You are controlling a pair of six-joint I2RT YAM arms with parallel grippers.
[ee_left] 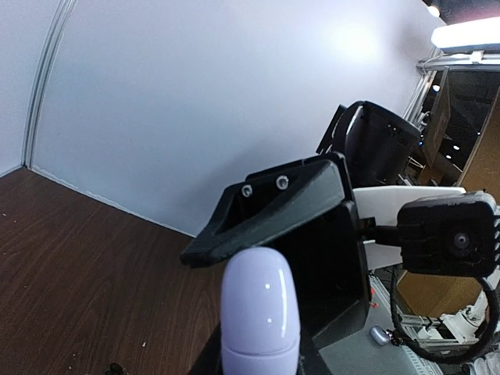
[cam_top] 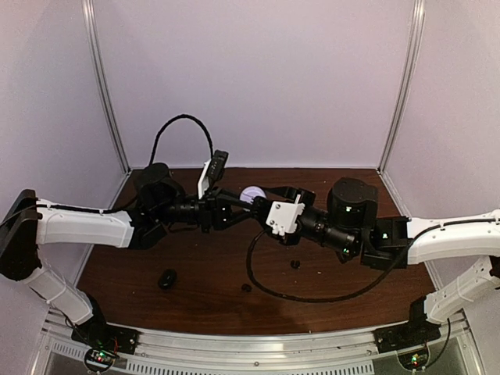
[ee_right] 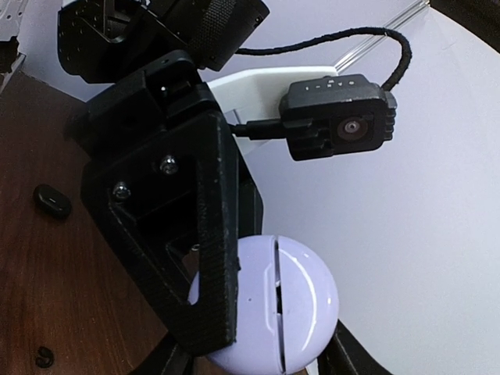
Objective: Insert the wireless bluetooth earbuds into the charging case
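A lavender rounded case [cam_top: 252,194] is held above the table between my two grippers. In the right wrist view the case [ee_right: 301,312] shows a dark narrow gap along its seam; no inside is visible. My left gripper [cam_top: 236,206] is part open on it, one left finger [ee_right: 215,266] lying across its face. My right gripper has its fingers at both sides of the case; whether they press on it is unclear. In the left wrist view the case [ee_left: 260,312] appears edge-on. Two small dark pieces, perhaps earbuds, lie on the table: one piece [cam_top: 246,287] near the middle, another piece [cam_top: 295,264] farther back and to the right.
A black oval object [cam_top: 167,279] lies on the left of the brown table [cam_top: 203,301]. The right arm's black cable [cam_top: 312,299] loops low over the table near the dark pieces. Pale walls close off the back and sides.
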